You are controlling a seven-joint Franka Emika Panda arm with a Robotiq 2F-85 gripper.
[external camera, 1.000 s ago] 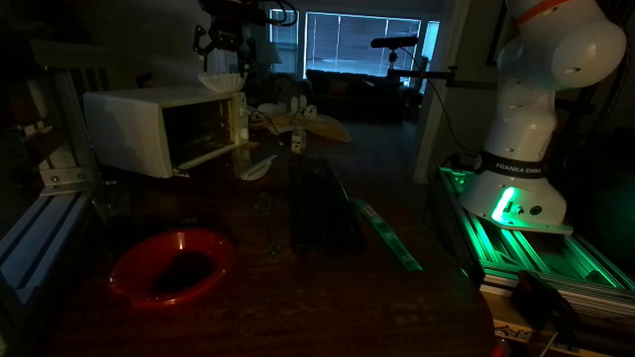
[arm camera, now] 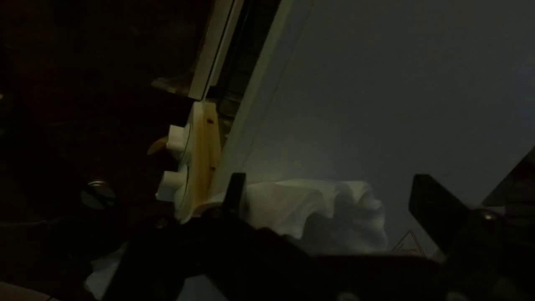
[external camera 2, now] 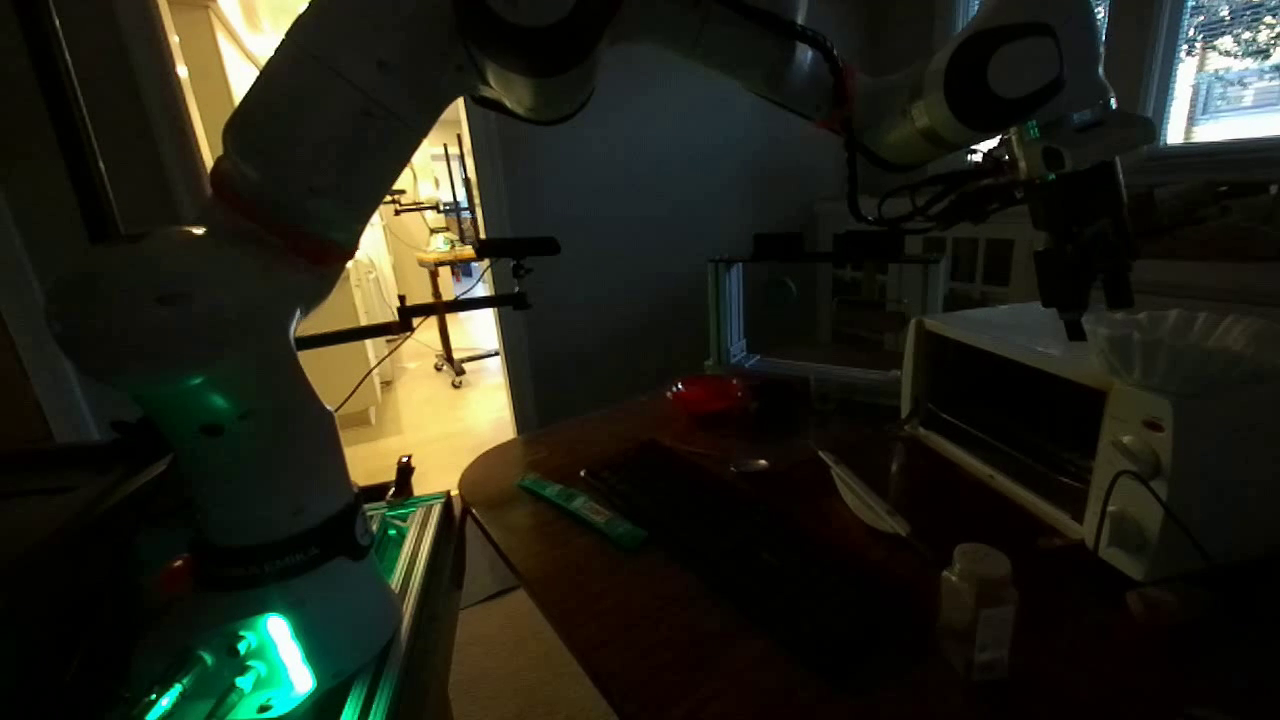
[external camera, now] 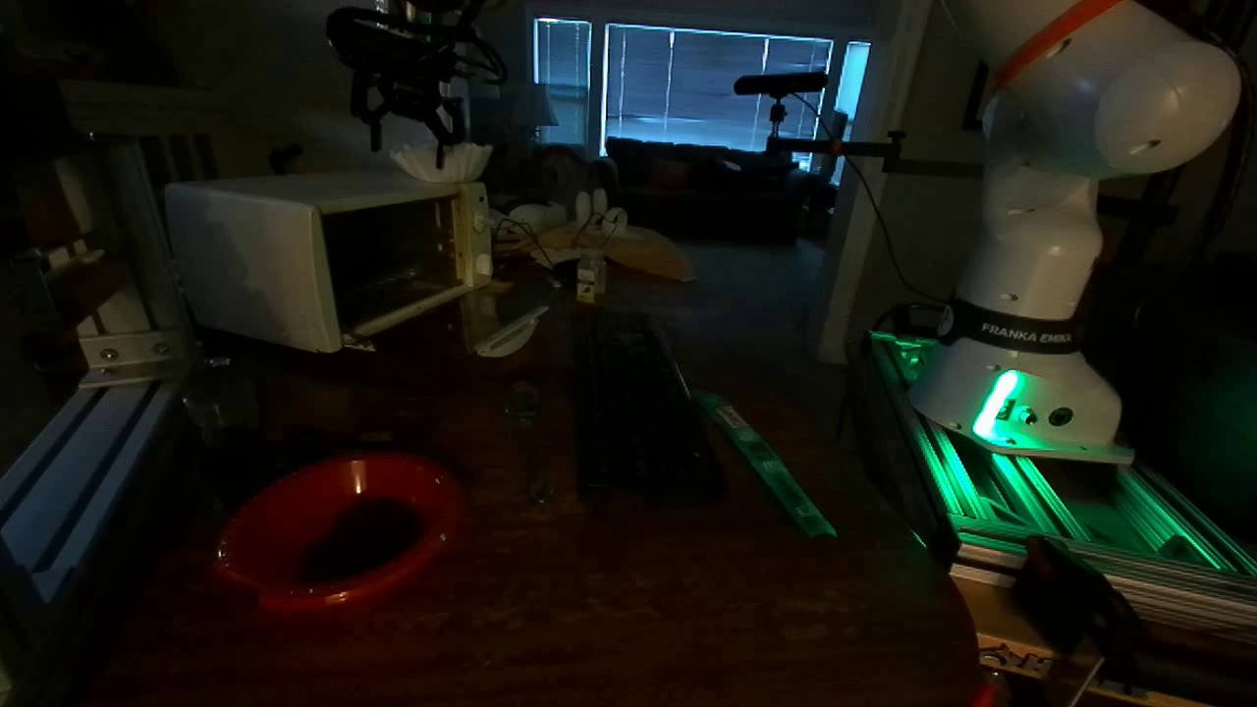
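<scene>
Above the white toaster oven (external camera: 253,253), my gripper (external camera: 409,135) hangs open with nothing between its fingers. A white fluted paper filter (external camera: 438,163) rests on the oven's top near its control-panel end. From the other side, the gripper (external camera 2: 1094,314) is over the oven top (external camera 2: 1020,330), just beside the filter (external camera 2: 1182,348). In the wrist view the filter (arm camera: 321,210) shows low between the spread fingers of my gripper, its lower part hidden by the gripper body. The room is dim, so fine detail is lost.
On the table stand a red bowl (external camera: 271,530) holding something dark, a black keyboard (external camera: 642,412), a green packet (external camera: 772,465), a white dish (external camera: 513,335) and a small clear jar (external camera 2: 978,606). The oven front is open. Bare tabletop lies near the front edge.
My gripper has moved left in exterior view 1 and a little lower, from above the filter toward the oven's middle, and has turned somewhat. The filter and table objects look unmoved.
</scene>
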